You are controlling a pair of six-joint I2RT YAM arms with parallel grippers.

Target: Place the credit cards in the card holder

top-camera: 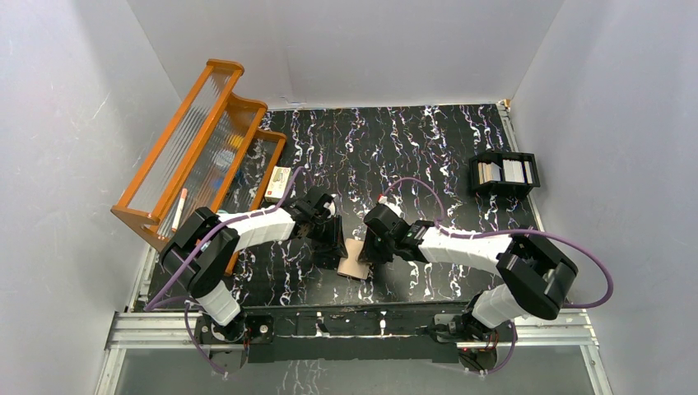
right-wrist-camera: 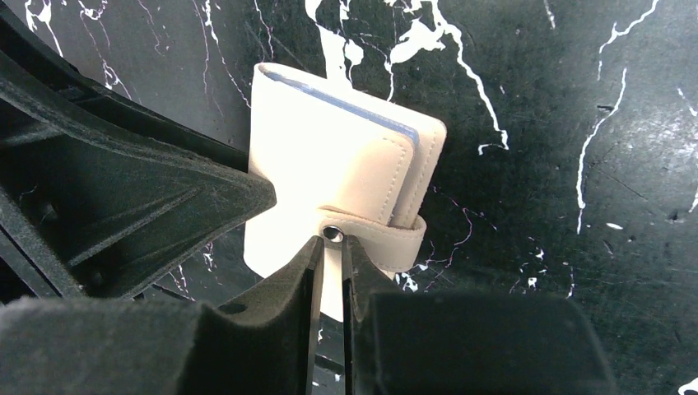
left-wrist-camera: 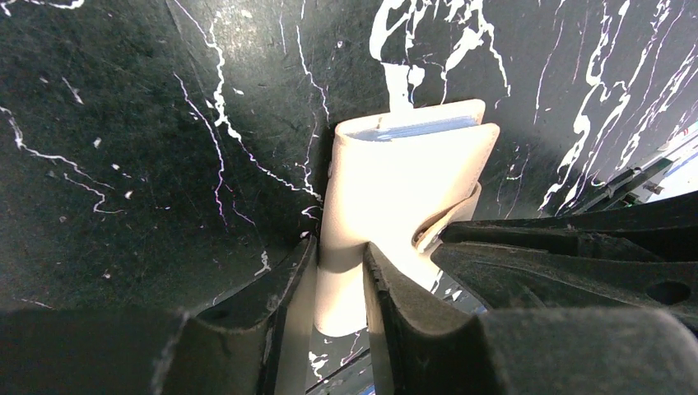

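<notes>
A beige card holder (top-camera: 352, 262) (left-wrist-camera: 395, 189) (right-wrist-camera: 304, 132) with a snap strap lies on the black marble surface, with a blue strip inside its upper edge. My left gripper (top-camera: 336, 251) is part open at the holder's left side, one finger beside it and the other over its face. My right gripper (top-camera: 366, 257) is nearly closed on the strap by the metal snap (right-wrist-camera: 332, 232); how much it pinches is partly hidden.
An orange shelf (top-camera: 216, 111) fills the back left, with a small box (top-camera: 278, 177) beside it. A black tray of cards (top-camera: 504, 189) stands at the right. The back middle is clear.
</notes>
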